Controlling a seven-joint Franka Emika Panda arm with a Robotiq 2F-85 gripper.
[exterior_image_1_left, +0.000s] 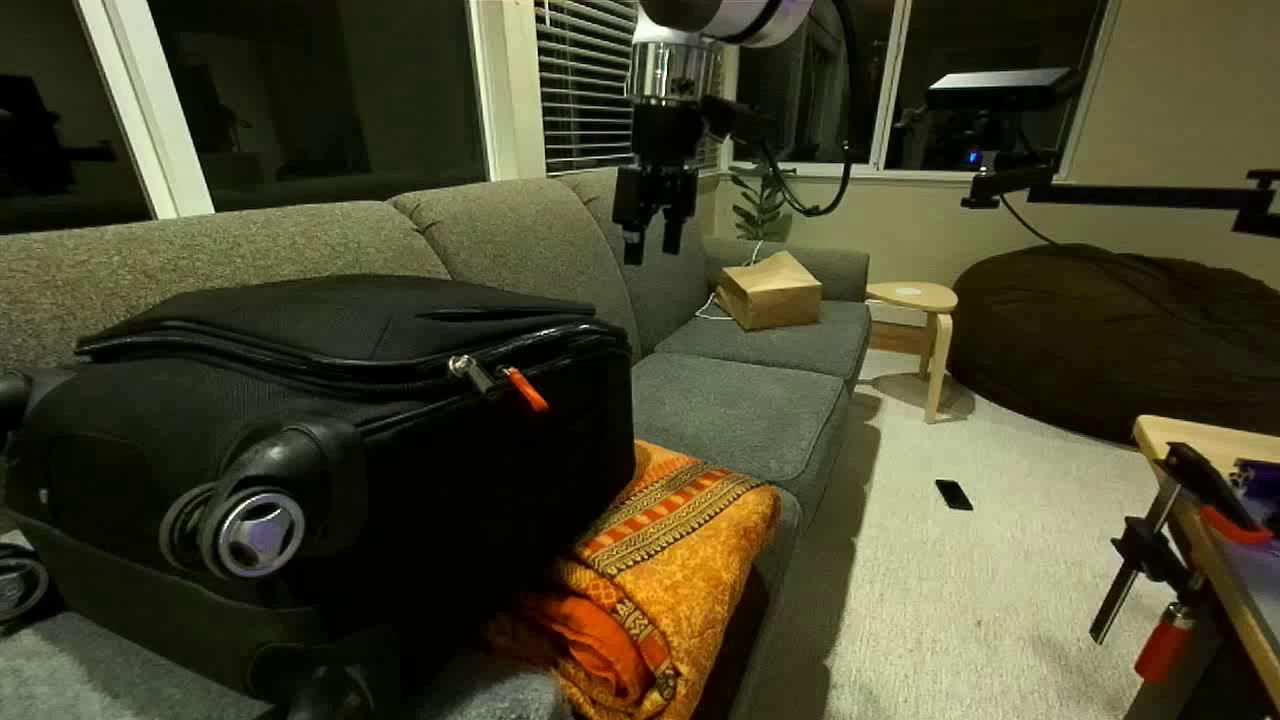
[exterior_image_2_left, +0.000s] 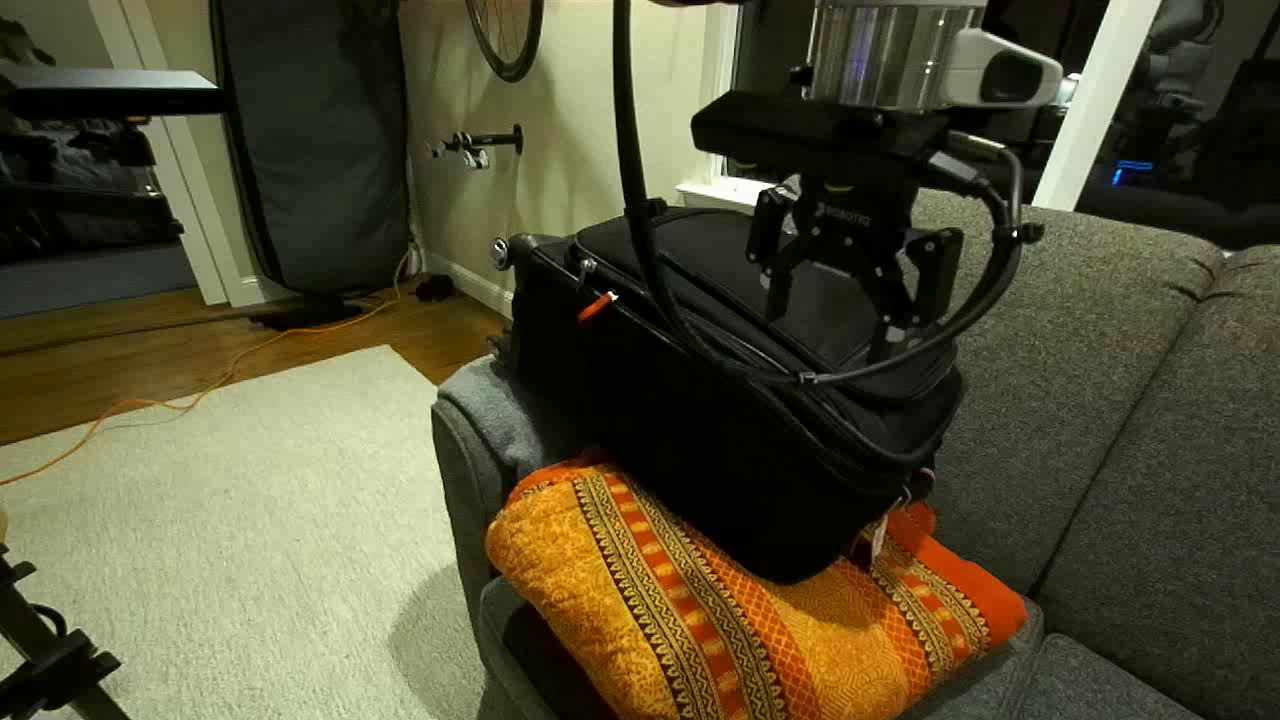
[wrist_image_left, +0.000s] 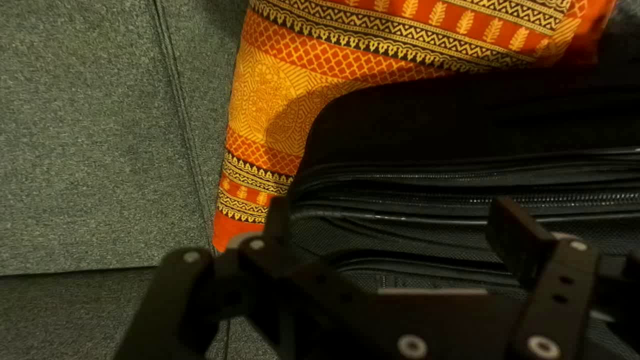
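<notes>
A black suitcase (exterior_image_1_left: 396, 360) lies on its side on the grey couch, partly over a folded orange patterned blanket (exterior_image_1_left: 684, 540). An orange zipper tag (exterior_image_1_left: 524, 389) hangs at its zipped edge, and the same tag (exterior_image_2_left: 596, 306) shows on the far end in the second exterior view. Up in the air, pointing down, my gripper (exterior_image_1_left: 651, 254) stands open with nothing between its fingers. From above, the wrist view has the suitcase's zippers (wrist_image_left: 480, 198) running beneath the spread fingers, and the blanket (wrist_image_left: 264, 102) beyond. Contact between fingers and suitcase does not show.
On the couch (exterior_image_1_left: 744, 402) a brown paper bag (exterior_image_1_left: 771, 292) sits at the far end. Past it are a small wooden stool (exterior_image_1_left: 912, 295) and a dark beanbag (exterior_image_1_left: 1116, 336). A table corner with a clamp (exterior_image_1_left: 1170, 564) stands at right. A phone-like black object (exterior_image_1_left: 954, 494) lies on the carpet.
</notes>
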